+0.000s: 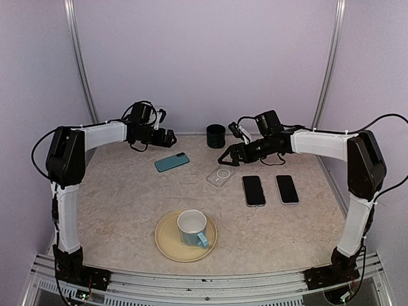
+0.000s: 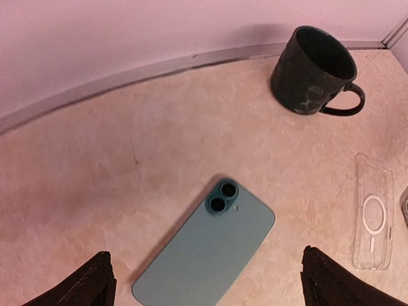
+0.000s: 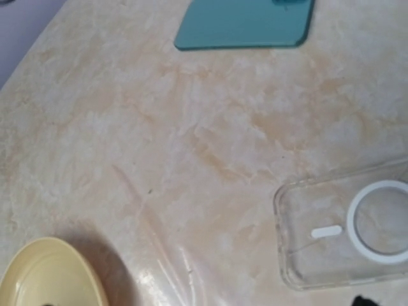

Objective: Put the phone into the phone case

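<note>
A teal phone (image 1: 172, 162) lies camera side up on the table, slightly slanted, left of the clear case. Its two lenses show in the left wrist view, where the phone (image 2: 205, 248) is cut off by the lower edge. My left gripper (image 1: 168, 138) is open behind the phone, apart from it and empty. The clear phone case (image 1: 220, 175) with a white ring rests flat near the middle; in the right wrist view the case (image 3: 299, 255) is at the lower right. Over the case's back edge, my right gripper (image 1: 229, 157) stands open and holds nothing.
A dark mug (image 1: 215, 136) stands at the back wall. Two black-screened phones (image 1: 254, 190) lie to the right of the case. Toward the front, a tan plate (image 1: 167, 247) carries a light blue mug (image 1: 192, 228). Bare table spreads across the left front.
</note>
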